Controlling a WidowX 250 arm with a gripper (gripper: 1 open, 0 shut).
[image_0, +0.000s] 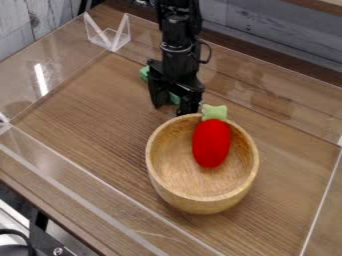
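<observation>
My black gripper (174, 92) hangs down over the upper middle of the table, open, its dark fingers low among green objects (147, 74) that it partly hides; what lies between the fingers is hard to tell. Just below and right of it, a round wooden bowl (174, 187) holds a red oval object (211, 143). A pale green piece (215, 112) shows at the bowl's upper rim.
The wooden table (74, 130) has free room at the left and right. A clear plastic item (110, 35) stands at the upper left. A wall runs along the back, and a black cable lies at the bottom left corner.
</observation>
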